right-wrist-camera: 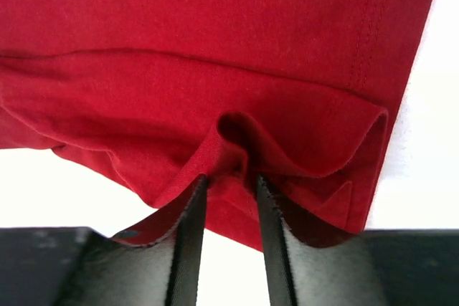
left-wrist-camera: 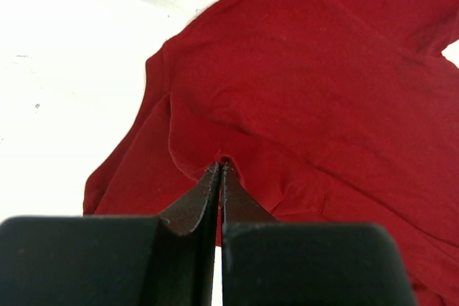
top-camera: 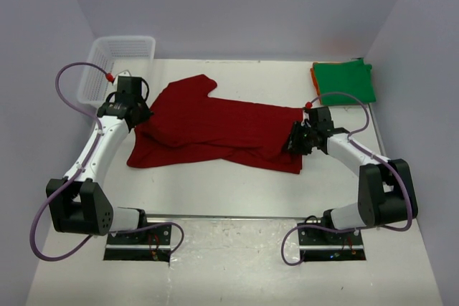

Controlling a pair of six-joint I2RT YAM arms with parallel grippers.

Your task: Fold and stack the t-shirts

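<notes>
A dark red t-shirt (top-camera: 222,123) lies spread across the table, with its near side partly folded over and a sleeve pointing away at the back left. At its left end my left gripper is shut, the cloth pinched up in a small ridge at its fingertips. Over the right end, my right gripper stands part open. A raised, crumpled fold of the shirt shows between and just beyond its fingers, not clamped by them. In the top view both grippers cover part of the shirt's ends.
Stacked green and orange folded cloth (top-camera: 344,82) lies at the back right. A white basket (top-camera: 147,49) stands empty at the back left, close behind the left arm. The white table (top-camera: 208,195) is bare in front of the shirt.
</notes>
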